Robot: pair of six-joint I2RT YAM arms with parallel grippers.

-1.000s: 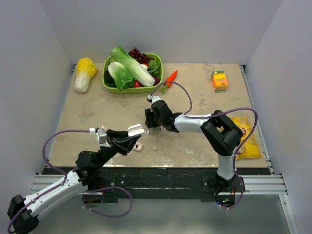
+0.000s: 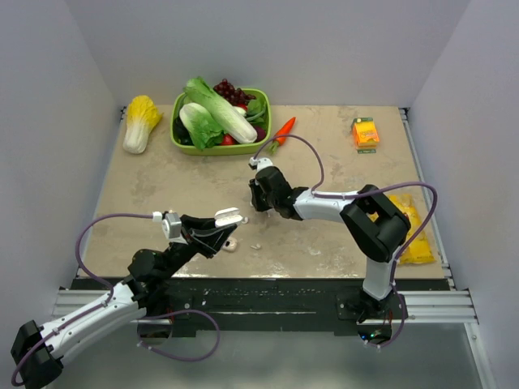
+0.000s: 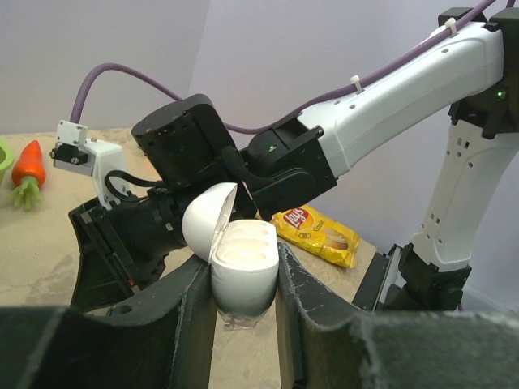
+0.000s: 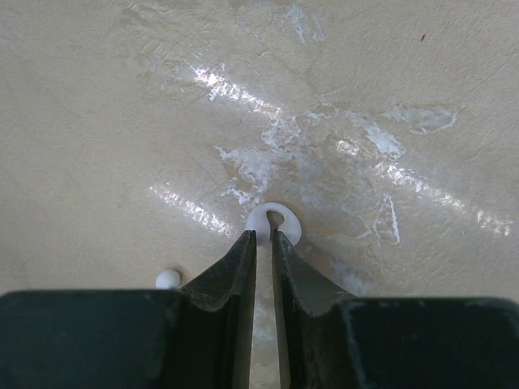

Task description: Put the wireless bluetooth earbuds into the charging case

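Observation:
My left gripper is shut on the white charging case, its lid raised; in the top view the case sits at the left arm's tip. My right gripper is low over the table right of the case. In the right wrist view its fingertips are close together beside a small white curved earbud; whether they grip it is unclear. A second small white piece lies lower left, partly behind the gripper.
A green basket of vegetables and a carrot lie behind. A yellow chip bag is at right, an orange box at back right. Small white items lie on the front middle of the table.
My right gripper and arm have moved slightly toward the right of the top view. The left arm with the case is nearly still.

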